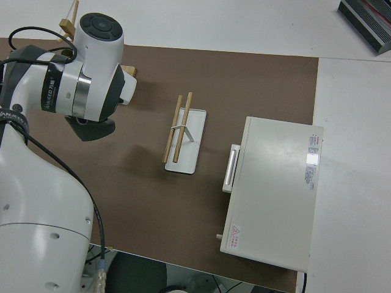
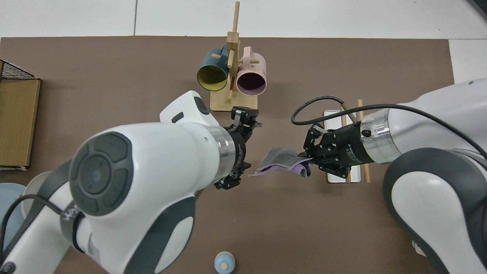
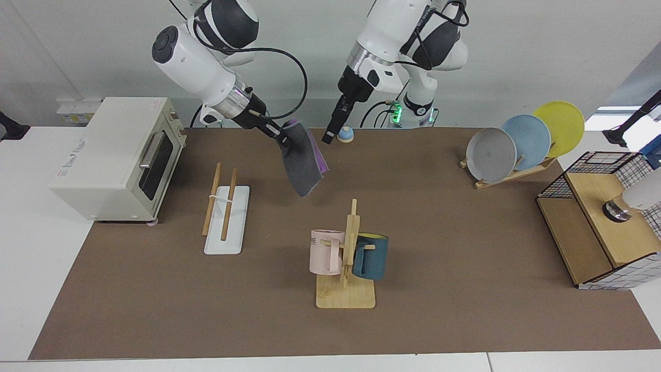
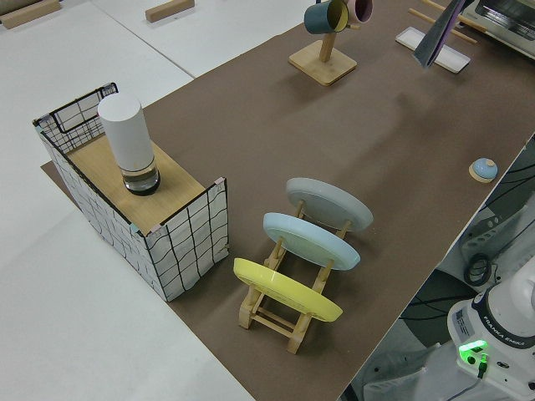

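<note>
A grey cloth with purple underside [image 2: 283, 162] hangs from my right gripper [image 2: 304, 154], which is shut on it; in the left view it droops from that gripper [image 3: 285, 139] above the mat. My left gripper [image 2: 239, 173] is apart from the cloth, pointing down in the left view [image 3: 331, 133]; whether it is open or shut is hard to tell.
A mug tree [image 3: 344, 297] with pink and teal mugs, a white rack with wooden bars [image 3: 214, 245], a toaster oven [image 3: 108, 180], a plate rack [image 3: 514, 176] and a wire shelf [image 3: 588, 248] surround clear brown mat.
</note>
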